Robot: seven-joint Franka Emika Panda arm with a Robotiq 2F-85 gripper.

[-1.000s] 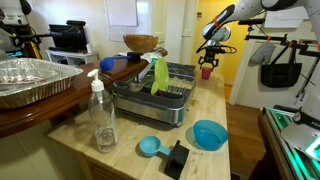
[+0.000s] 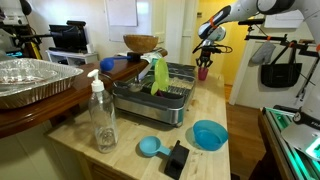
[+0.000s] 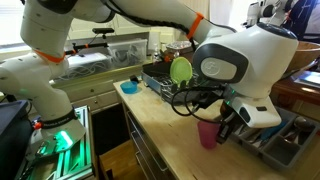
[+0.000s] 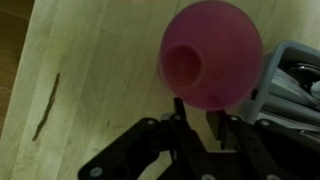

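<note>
A pink cup (image 4: 225, 40) fills the top of the wrist view, its mouth toward the camera. My gripper is at the cup's near rim, its dark fingers (image 4: 180, 107) standing apart with part of the rim edge between them. Whether either finger touches the cup cannot be told. In the second exterior view the cup (image 3: 208, 133) is on the wooden counter (image 3: 185, 155), just below the gripper, whose fingers are hard to make out there. Far back in the first exterior view, the cup (image 2: 203, 74) shows small under the arm.
A grey cutlery bin (image 4: 285, 75) lies close to the right of the cup. Farther along the counter are a dish rack (image 2: 150, 100), a soap bottle (image 2: 102, 118) and a blue bowl (image 2: 209, 135). Bare wood lies left of the cup in the wrist view.
At the far end of the counter, the arm and the pink cup appear shifted slightly left of where they were. The objects in the foreground have not moved.
</note>
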